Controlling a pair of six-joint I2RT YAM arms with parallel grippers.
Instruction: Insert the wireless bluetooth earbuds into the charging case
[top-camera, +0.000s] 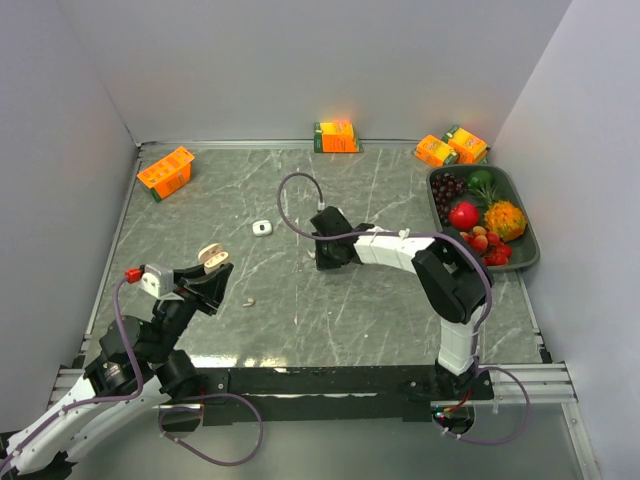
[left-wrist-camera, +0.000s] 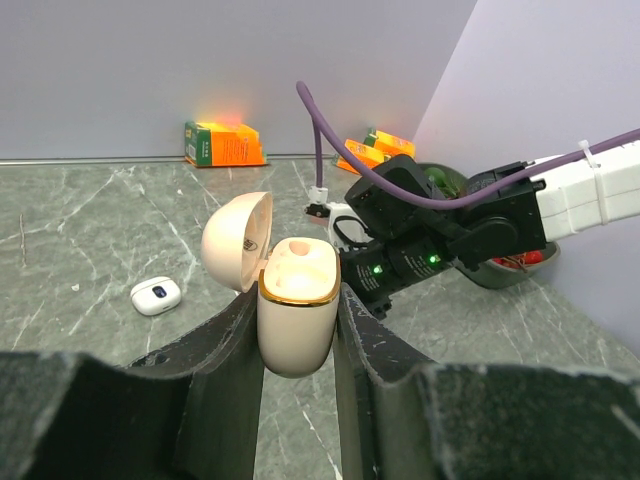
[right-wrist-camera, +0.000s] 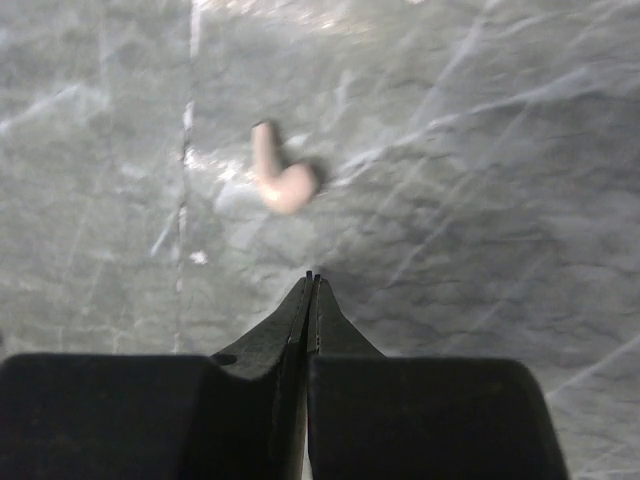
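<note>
My left gripper (top-camera: 222, 275) is shut on the beige charging case (left-wrist-camera: 296, 320), held upright with its lid open toward the left. My right gripper is shut with nothing between its fingers, low over the marble table, pointing down. Just beyond its fingertips in the right wrist view lies a small beige earbud (right-wrist-camera: 285, 187). Another earbud (top-camera: 249, 302) lies on the table to the right of my left gripper in the top view.
A small white case (top-camera: 262, 228) lies mid-table. Orange-yellow boxes (top-camera: 336, 138) stand along the back and at the left. A tray of fruit (top-camera: 530, 243) fills the right side. The front middle of the table (top-camera: 340, 310) is clear.
</note>
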